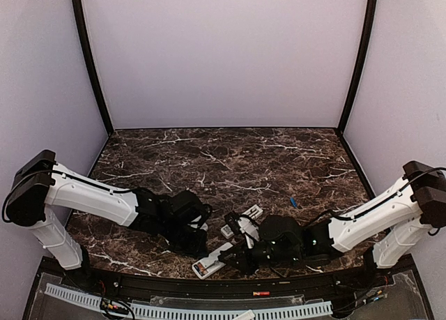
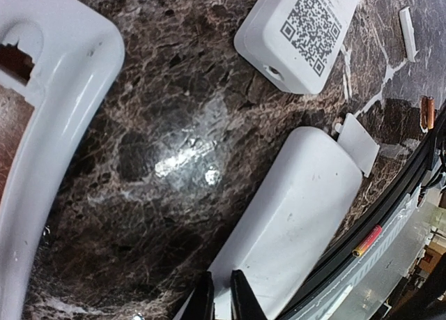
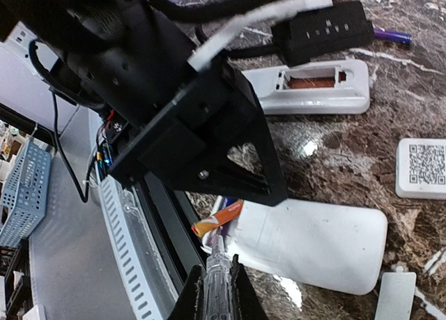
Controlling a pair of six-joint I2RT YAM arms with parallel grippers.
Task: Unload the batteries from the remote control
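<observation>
A white remote [image 3: 313, 245] lies face down near the table's front edge, its battery compartment at the near end. In the right wrist view an orange battery [image 3: 217, 219] sits tilted there, one end raised, with a purple battery partly showing beside it. My right gripper [image 1: 235, 257] is shut on a thin pale tool [image 3: 217, 268], whose tip is at the orange battery. My left gripper is slightly open at the remote's side, its fingertips a little apart with white casing showing beyond. Whether they touch the remote is hard to tell.
Another white remote [image 3: 359, 83] with an open, empty-looking compartment lies beyond. A white box with a QR code [image 2: 306, 31] and a small white flat piece [image 2: 359, 142] lie close by. A loose battery [image 1: 260, 293] rests off the front edge. The table's back is clear.
</observation>
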